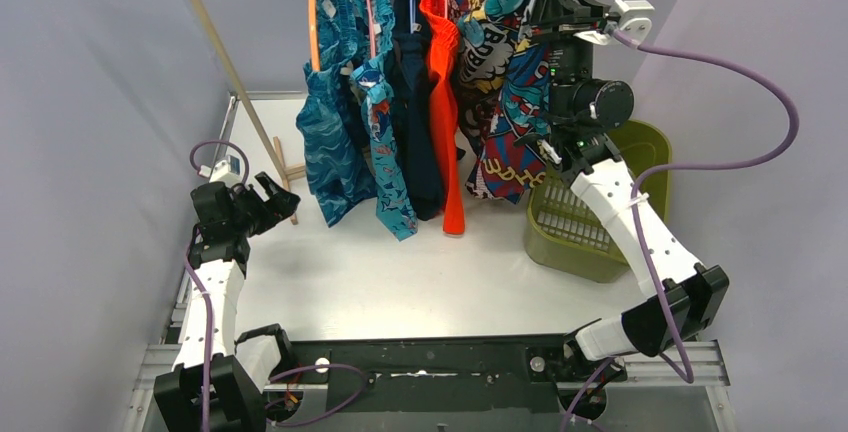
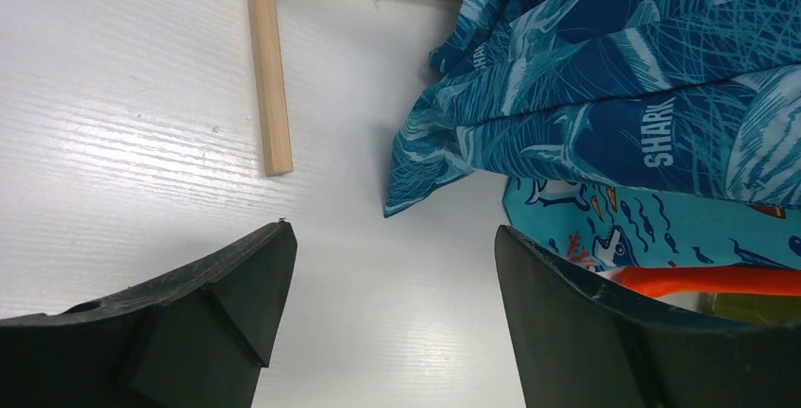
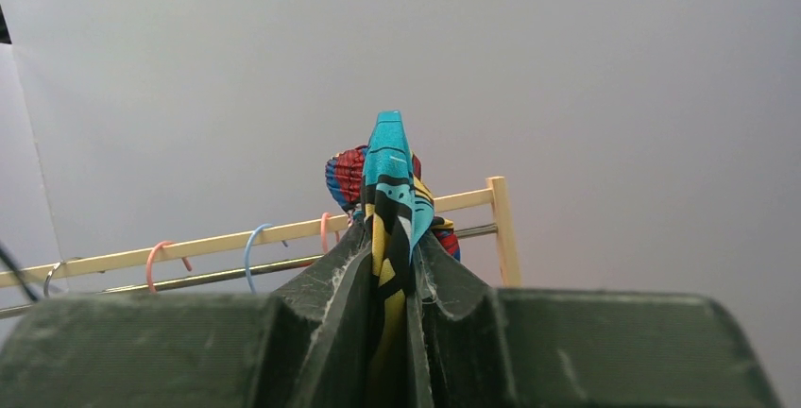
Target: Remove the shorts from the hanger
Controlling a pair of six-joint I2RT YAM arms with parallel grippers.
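Observation:
Several shorts hang on hangers from the rack [image 1: 224, 52]. At the rack's right end my right gripper [image 1: 548, 10] is raised high, shut on colorful patterned shorts [image 1: 510, 132], whose turquoise, yellow and black cloth [image 3: 385, 158] rises between its fingers in the right wrist view. A pale hanger shows behind them in the top view. My left gripper [image 1: 278, 194] stands open at the left, low beside blue shark shorts [image 2: 605, 134], with nothing between its fingers.
Turquoise, navy and orange shorts [image 1: 445, 152] hang left of the patterned pair. A green basket [image 1: 575, 262] sits beneath my right arm. The front of the white table [image 1: 400, 292] is clear.

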